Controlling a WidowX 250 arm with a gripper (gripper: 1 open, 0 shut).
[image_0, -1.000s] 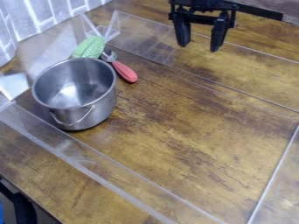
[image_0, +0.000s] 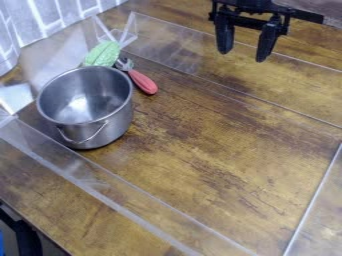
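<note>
My gripper (image_0: 246, 40) hangs over the back right of the wooden table, its two dark fingers apart with nothing seen between them. Well away from it, at the left, stand a steel pot (image_0: 84, 106) with a wire handle, a green ridged object (image_0: 102, 54) just behind it, and a tool with a red handle (image_0: 142, 82) lying beside that.
A clear plastic barrier (image_0: 123, 196) runs around the work area. A white item (image_0: 15, 97) sits at the left edge. The middle and right of the table (image_0: 227, 140) are bare.
My gripper has shifted to the right along the back of the table, by a small amount. The pot and the other objects are where they were.
</note>
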